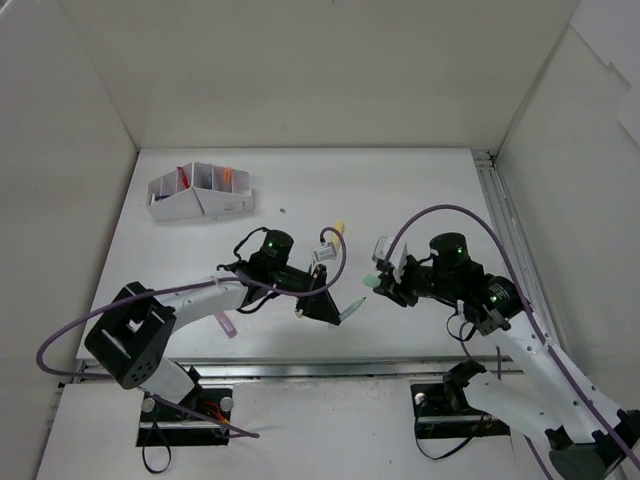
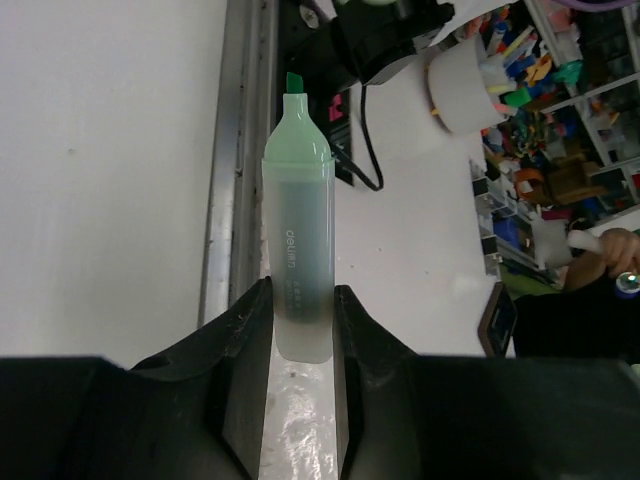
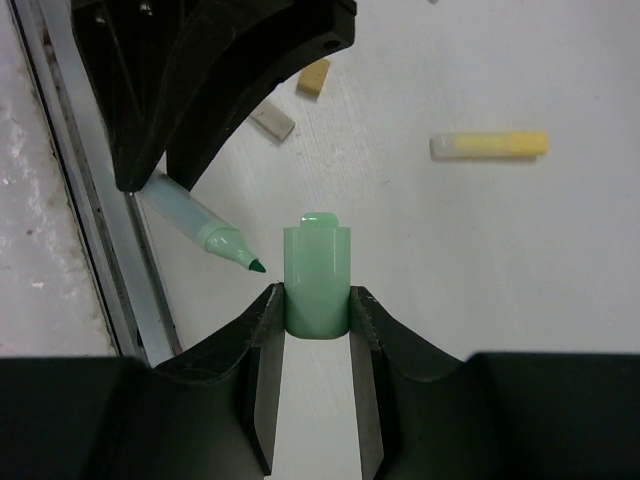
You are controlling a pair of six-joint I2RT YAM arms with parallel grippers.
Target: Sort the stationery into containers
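Note:
A pale green highlighter (image 2: 300, 240), uncapped with its dark green tip bare, is gripped near its rear end by my left gripper. My right gripper is shut on a green cap (image 3: 317, 275). In the right wrist view the highlighter's tip points toward the cap, with a gap between them. A yellow highlighter (image 3: 490, 145) lies on the table, partly hidden by the left arm from above. The white compartment organizer (image 1: 178, 208) stands at the far left, holding a red item (image 1: 183, 177) and an orange item (image 1: 228, 176).
A purple marker (image 1: 226, 325) lies in front of the left arm. Two small blocks, one greyish (image 3: 272, 121) and one tan (image 3: 313, 77), lie under the left gripper. The table's back middle is mostly clear.

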